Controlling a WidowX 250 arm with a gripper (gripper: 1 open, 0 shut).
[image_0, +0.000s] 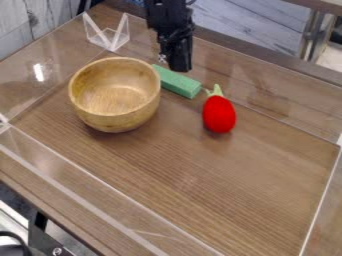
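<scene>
My gripper (163, 60) is at the top middle, dark, just above and behind a green rectangular block (178, 83); its fingers look close together, with nothing visible held between them. The block lies flat on the wooden table beside a tan round bowl (114, 95), at its right. A red rounded object (219, 116), with a pale green piece at its upper end, lies to the right of the block.
A white wire-like or clear object (107, 30) stands at the upper left. The table's front half (201, 195) is bare wood, as is much of the right side.
</scene>
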